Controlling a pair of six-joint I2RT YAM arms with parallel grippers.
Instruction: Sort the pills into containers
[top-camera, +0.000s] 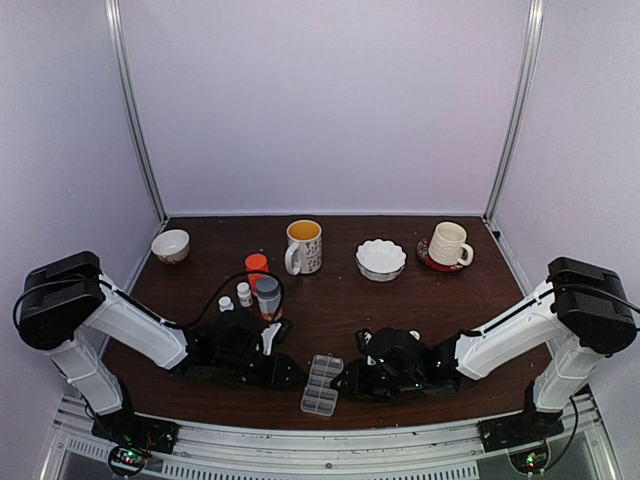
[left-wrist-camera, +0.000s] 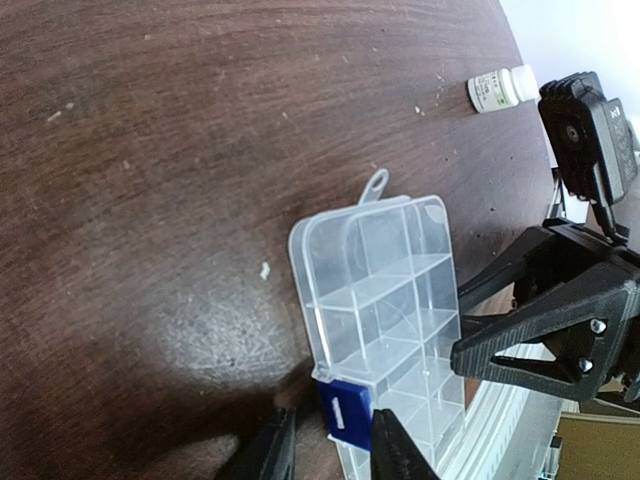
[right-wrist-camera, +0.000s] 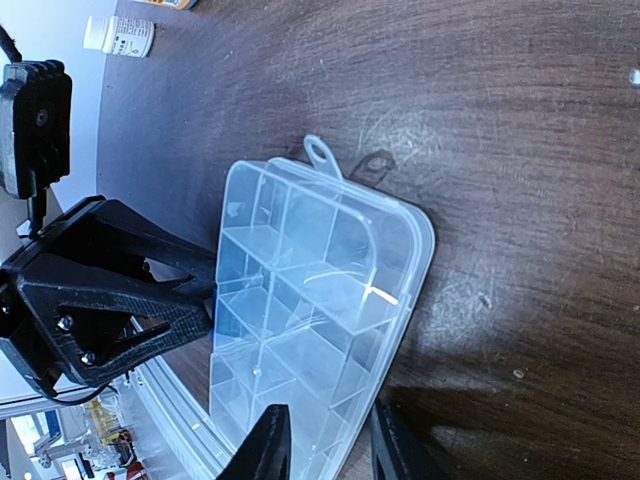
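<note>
A clear pill case (top-camera: 321, 385) with several compartments lies between the two grippers near the table's front edge. The left wrist view shows its blue latch (left-wrist-camera: 347, 412) on the near side, and a hanging loop (left-wrist-camera: 374, 185) sticks out at its far end. My left gripper is part open, with the latch edge showing between its fingertips. On the opposite side, my right gripper is shut on the case's edge. No pills can be made out inside.
Two white bottles (top-camera: 244, 293), an orange-capped bottle (top-camera: 256, 270) and a grey-capped bottle (top-camera: 268, 296) stand behind the left arm. Farther back are a mug (top-camera: 304, 248), a scalloped white bowl (top-camera: 381, 259), a cream cup on a red saucer and a small bowl (top-camera: 171, 245).
</note>
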